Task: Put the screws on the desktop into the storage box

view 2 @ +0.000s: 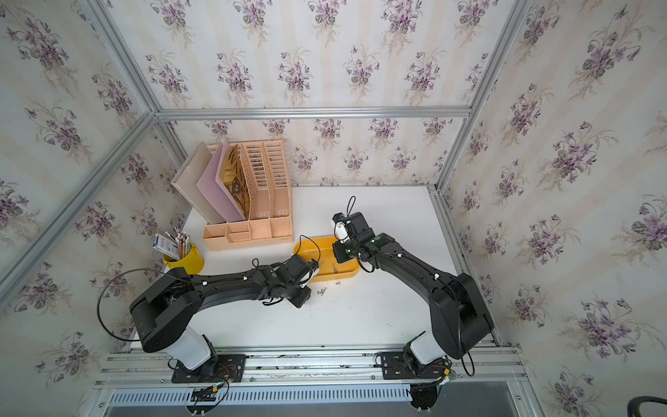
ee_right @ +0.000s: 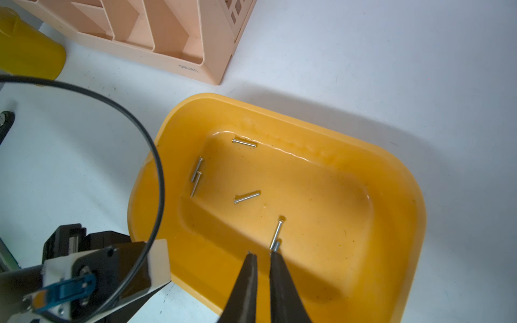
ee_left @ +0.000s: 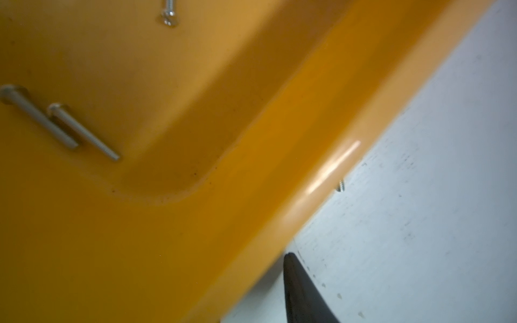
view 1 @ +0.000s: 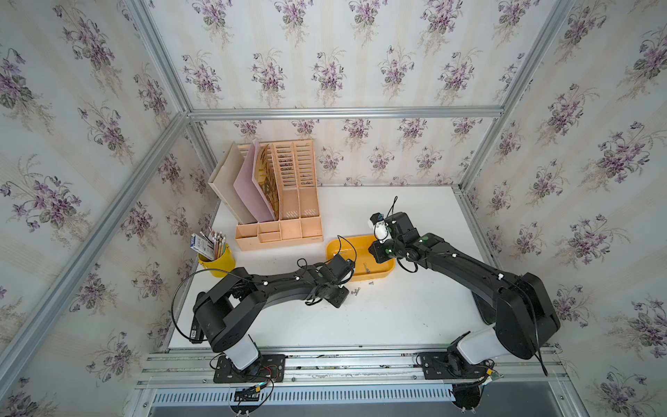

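The yellow storage box holds several silver screws, among them a screw near its middle and a screw [ee_left: 86, 132] in the left wrist view. A few loose screws [view 1: 355, 290] lie on the white desktop in front of the box. My left gripper [view 1: 338, 295] is low at the box's front-left edge; one dark finger shows outside the rim in the left wrist view, so its opening is unclear. My right gripper hangs over the box, its two fingertips a small way apart, with nothing seen held between them.
A pink organizer [ee_right: 177, 59] with boards stands at the back left, a yellow pen cup [view 1: 219, 262] at the far left. The desktop right of and behind the box is clear.
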